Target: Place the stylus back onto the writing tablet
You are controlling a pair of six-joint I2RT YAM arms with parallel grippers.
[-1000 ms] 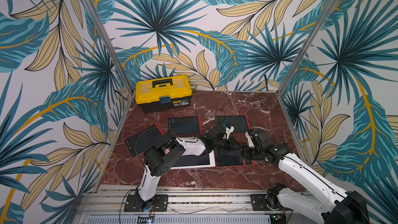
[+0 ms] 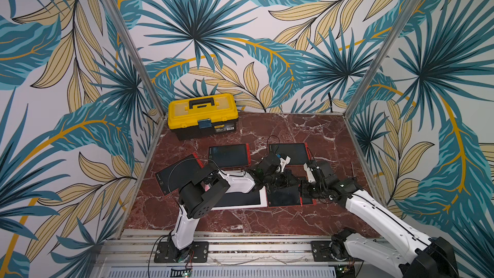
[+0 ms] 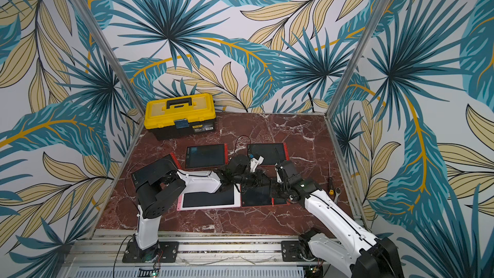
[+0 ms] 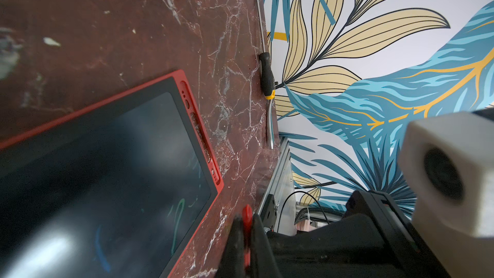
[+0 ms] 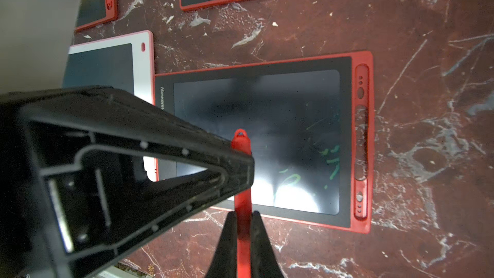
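Observation:
A red stylus (image 5: 240,141) is held in the air above a red-framed tablet (image 5: 308,123), whose stylus slot on the red side strip is empty. My right gripper is shut on the stylus. In the left wrist view the stylus (image 4: 247,211) also sits between the fingertips of my left gripper, which is shut. The two grippers meet close together over the front-middle tablet, and the arms partly hide it in both top views.
Other tablets (image 2: 229,155) lie around, including a white-framed one (image 3: 208,207). A yellow toolbox (image 2: 202,110) stands at back left. A screwdriver (image 4: 266,74) lies along the right edge. Bare marble is clear at the back middle.
The right gripper and the stylus have shifted very slightly in the top left view; the left arm and the tablets look unchanged.

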